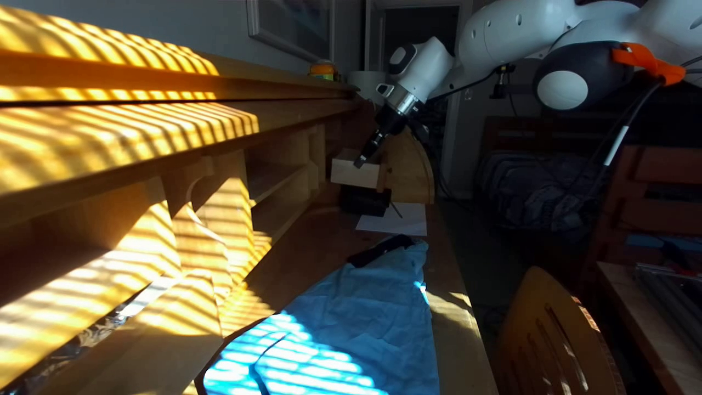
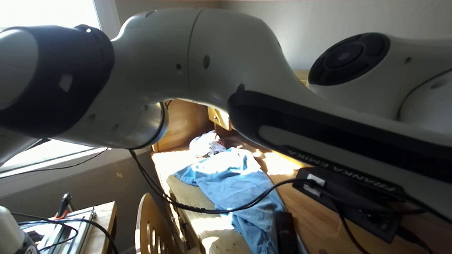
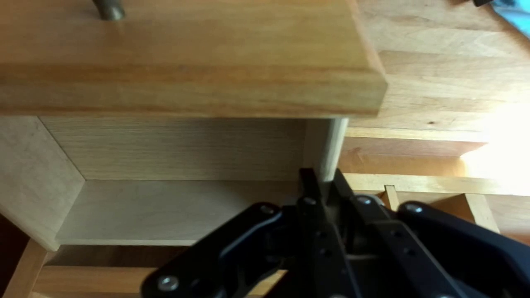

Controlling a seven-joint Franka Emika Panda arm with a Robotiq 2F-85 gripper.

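A small wooden drawer (image 3: 213,89) with a thick front and a metal knob (image 3: 110,9) stands pulled out of its desk unit in the wrist view. Its inside shows pale and empty. My gripper is shut on the top edge of the drawer's side wall (image 3: 333,146), one black finger on each side. From the first exterior view, the pale drawer side (image 1: 354,172) is visible at the far end of the desk, the gripper (image 1: 359,162) coming down on it from the upper right. The second exterior view hides the gripper and drawer behind the arm.
Beneath the drawer sits a black object (image 1: 365,199), beside a white sheet (image 1: 395,218). Blue cloth (image 1: 368,303) with a dark item (image 1: 381,250) covers much of the desk. Shelves (image 1: 279,174) line one side; a wooden chair (image 1: 553,336) stands at the other.
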